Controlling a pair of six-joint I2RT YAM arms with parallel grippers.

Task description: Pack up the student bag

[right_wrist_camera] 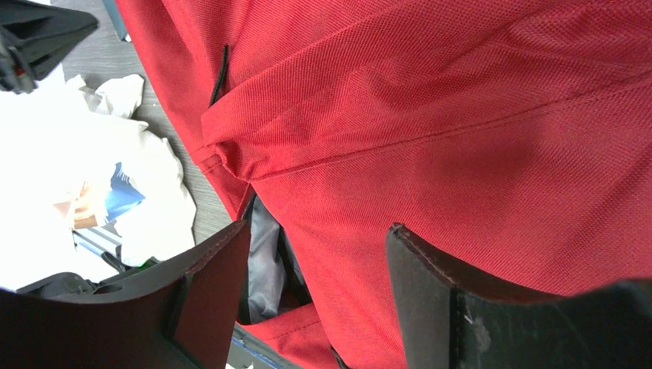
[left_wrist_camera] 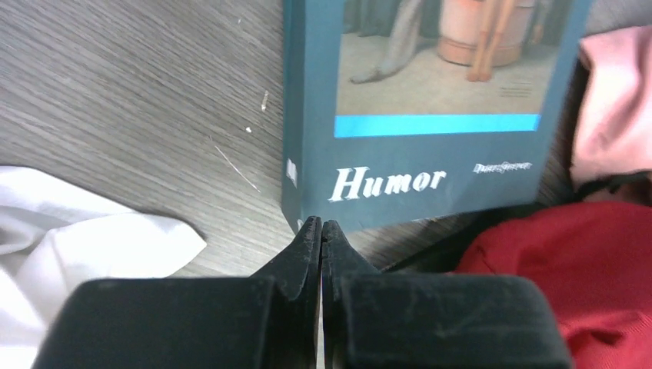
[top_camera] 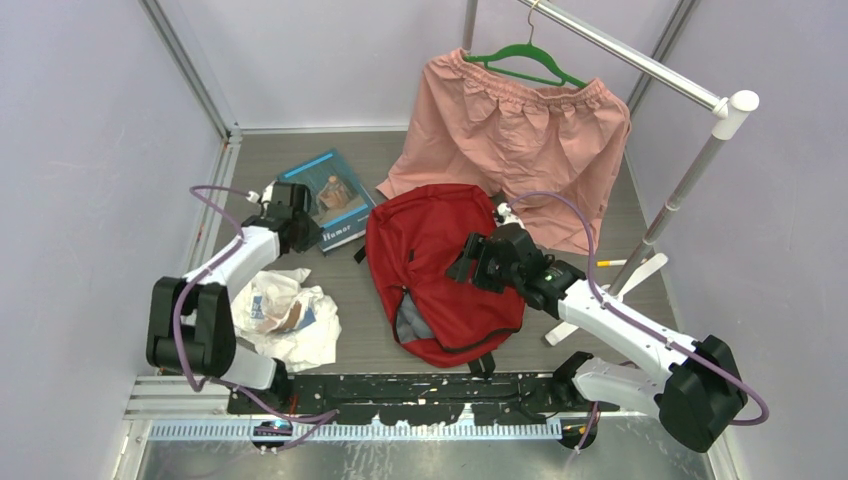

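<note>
A dark teal book with "Humor" on its cover [top_camera: 338,200] [left_wrist_camera: 434,154] lies at the back left, beside the red backpack [top_camera: 435,270] [right_wrist_camera: 430,169]. My left gripper is shut at the book's near corner, with nothing visible between its fingers. My right gripper hangs over the backpack with its fingers apart and nothing between them. The bag's zipper stands partly open, showing grey lining [right_wrist_camera: 263,261].
A crumpled white bundle [top_camera: 285,320] lies at the front left. Pink shorts [top_camera: 505,150] hang from a green hanger on a metal rack [top_camera: 685,190] at the back right. A yellow marker [top_camera: 610,263] lies near the rack's post.
</note>
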